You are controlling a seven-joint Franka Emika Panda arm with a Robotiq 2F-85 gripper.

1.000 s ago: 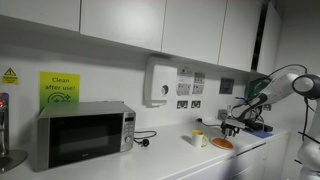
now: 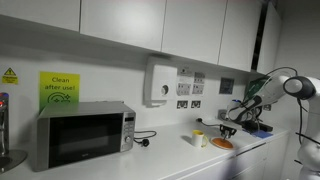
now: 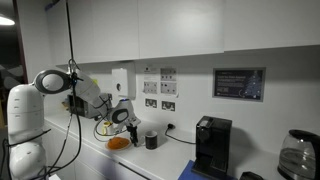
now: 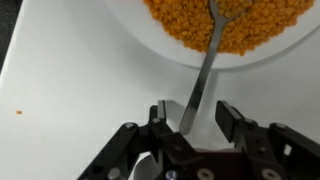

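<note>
In the wrist view, a white plate point(image 4: 166, 42) holds orange grains point(image 4: 262, 32). A metal utensil point(image 4: 205, 72) rests over its rim, with the handle pointing down toward my gripper. Its fingers stand apart on either side of the handle's end, with gaps visible at both sides. Whether the handle is level with the fingertips is hard to judge. From outside, my gripper point(image 2: 229, 130) is low over the counter, just behind the plate of orange food point(image 2: 222, 143); the same orange food point(image 3: 118, 143) shows in the second exterior view.
A yellow and white mug point(image 2: 198, 138) stands left of the plate. Farther left is a microwave point(image 2: 85, 135), with a black cable and plug on the counter between. In the second exterior view, a dark mug point(image 3: 151, 140) stands close to the gripper, and a coffee machine point(image 3: 212, 148) is farther right.
My gripper has come slightly lower and nearer the plate over the last second. The plate and mug have stayed put.
</note>
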